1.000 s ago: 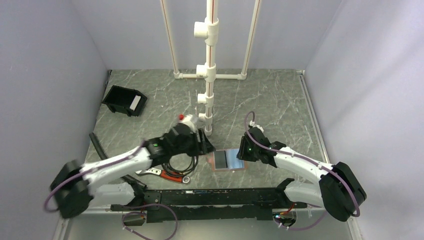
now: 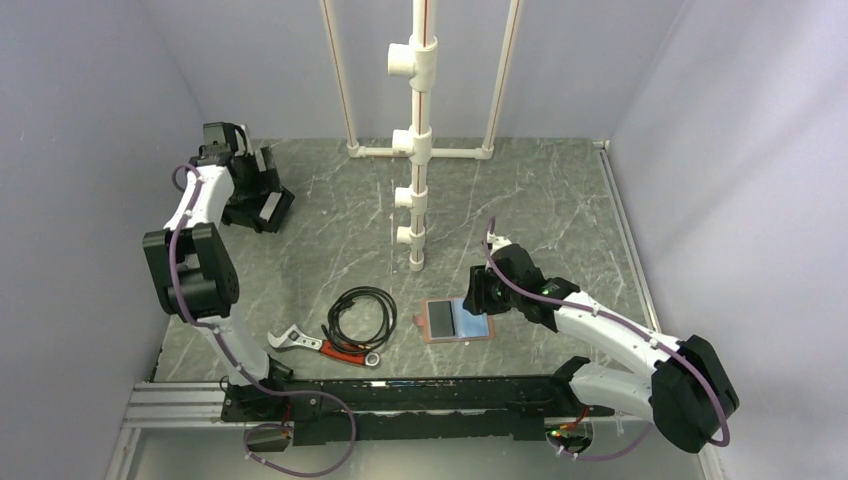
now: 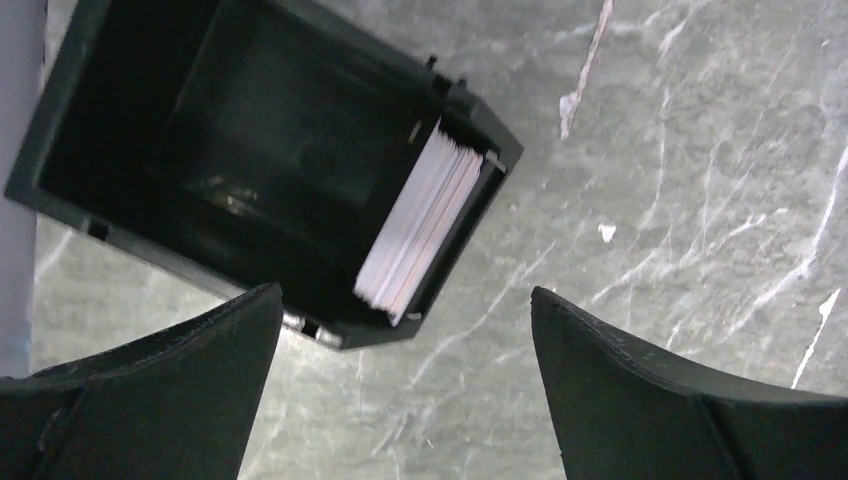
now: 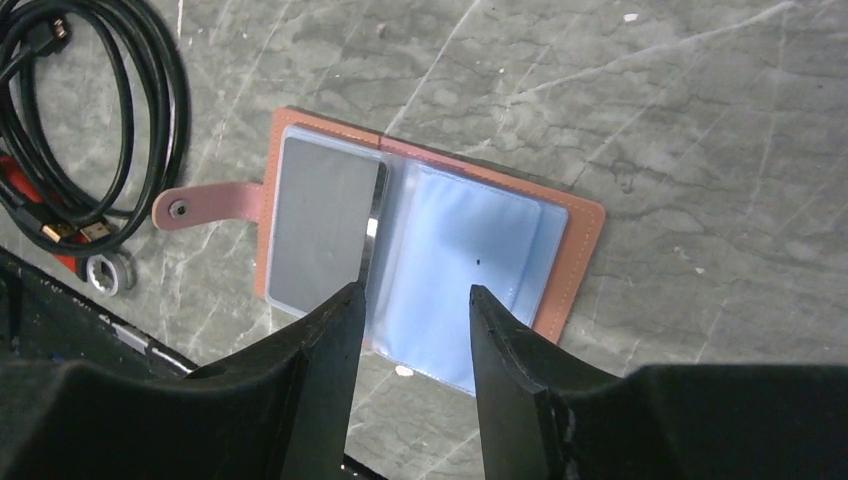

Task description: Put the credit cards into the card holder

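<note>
Several white cards (image 3: pixel 420 215) stand on edge in one end compartment of a black box (image 3: pixel 270 110), seen in the left wrist view. Above that box hangs my left gripper, its fingers wide apart and nothing between them. In the right wrist view the card holder (image 4: pixel 420 250) lies spread open, brown-edged, with a grey sleeve on one side and a bluish clear sleeve (image 4: pixel 455 265) on the other. My right gripper is over the clear sleeve, fingers part way apart, with no card visible between them. Whether its tips touch the holder I cannot tell.
A coiled black cable (image 2: pixel 361 320) and an orange-handled wrench (image 2: pixel 325 347) lie left of the holder. A white pipe stand (image 2: pixel 418 150) rises at mid-table. The back right of the table is clear.
My left arm has swung from beside the holder to the black box at the back left. The right gripper has shifted slightly left over the holder, which lies where it was.
</note>
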